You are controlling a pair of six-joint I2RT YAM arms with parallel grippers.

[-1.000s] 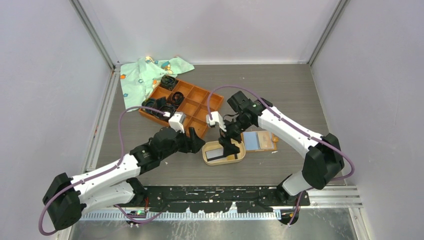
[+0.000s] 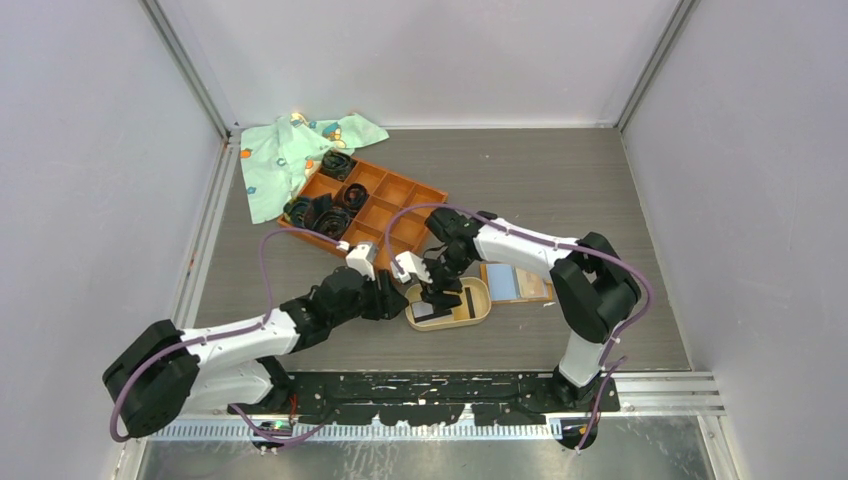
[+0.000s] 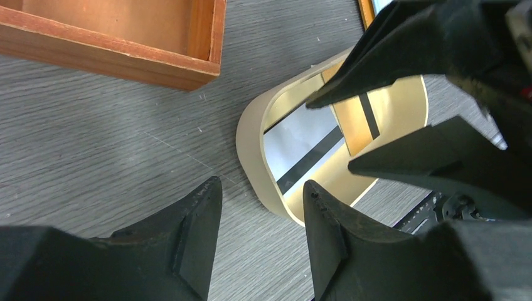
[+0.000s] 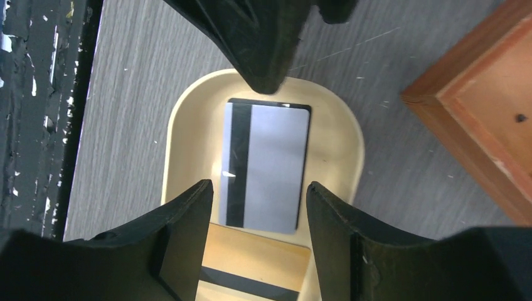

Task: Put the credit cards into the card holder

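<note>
An oval cream tray holds white-and-black cards and an orange card with a black stripe. My left gripper is part open at the tray's left end, nothing visible between its fingers. My right gripper hangs over the tray, fingertips apart above the cards; whether anything is between them is unclear. Its fingers reach across the left wrist view.
An orange compartment box with black coiled items stands behind. A board with blue and beige pieces lies right of the tray. A patterned cloth lies back left.
The right arm has moved left over the tray, its housing shifting leftward in the top view. The left arm has moved slightly right and toward the front edge.
</note>
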